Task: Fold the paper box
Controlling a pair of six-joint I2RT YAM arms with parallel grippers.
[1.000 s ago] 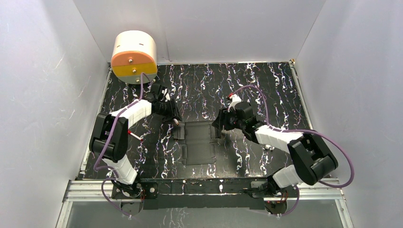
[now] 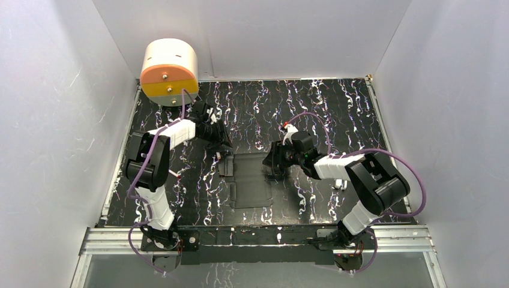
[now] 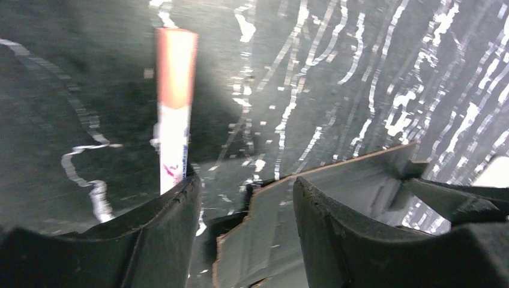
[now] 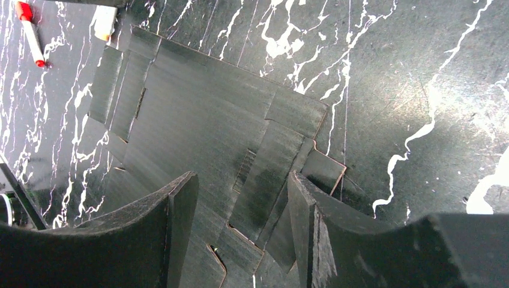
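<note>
A flat black paper box lies open on the dark marbled table, its side flaps partly raised or folded in. At its upper left corner my left gripper hovers, its fingers apart and empty. In the left wrist view, the box's flap shows below and to the right of these fingers. Over the right side of the box is my right gripper, its fingers apart. A folded side flap appears between and beyond them in the right wrist view, and I see no grip on it.
A white marker with an orange-red end is close by the left finger. Another red-and-white marker lies left of the box. A rounded drawer cabinet stands at the back left. Clear table stretches behind the box.
My right gripper has shifted left over the box's right side. The left gripper has moved slightly right, while its forearm has swung. The small marker near it now sits a little further left.
</note>
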